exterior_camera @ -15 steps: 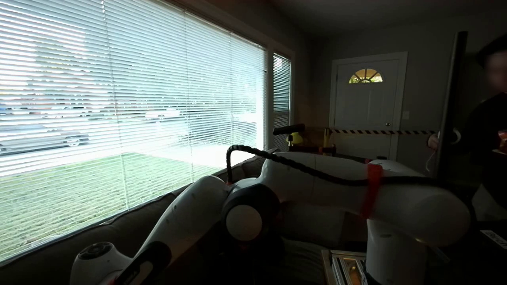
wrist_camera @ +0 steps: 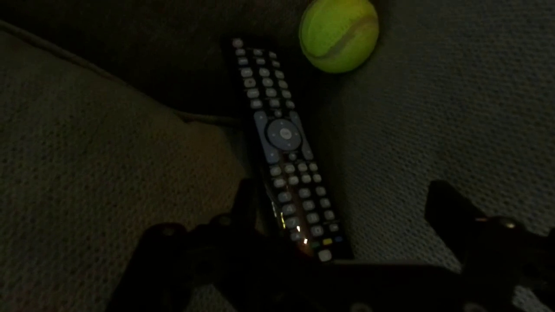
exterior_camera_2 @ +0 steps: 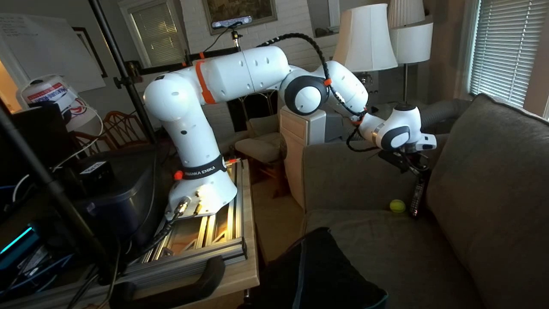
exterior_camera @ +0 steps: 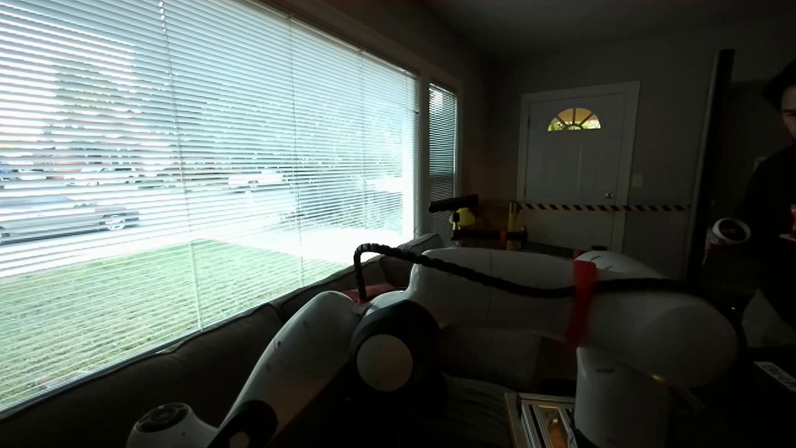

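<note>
A long black remote control (wrist_camera: pixel 285 134) with rows of pale buttons fills the middle of the wrist view. It stands steeply in the sofa corner in exterior view 2, its lower end beside a yellow-green tennis ball (exterior_camera_2: pixel 397 206). My gripper is open above, one finger to each side, with the remote nearer the left finger (wrist_camera: pixel 245 203). The right finger (wrist_camera: pixel 448 216) is well apart from it. Dark gripper parts hide the remote's near end, and whether the left finger touches it I cannot tell. Exterior view 1 does not show the gripper.
The sofa backrest (exterior_camera_2: pixel 491 170) rises close beside the gripper, and the sofa arm (exterior_camera_2: pixel 355 177) stands behind the ball. A dark pillow (exterior_camera_2: pixel 327 273) lies toward the front. The seat cushion (exterior_camera_2: pixel 383 244) between is clear.
In exterior view 1 the arm's elbow and forearm have come down a little, and the wrist has shifted slightly down and right. The person at the right has moved.
</note>
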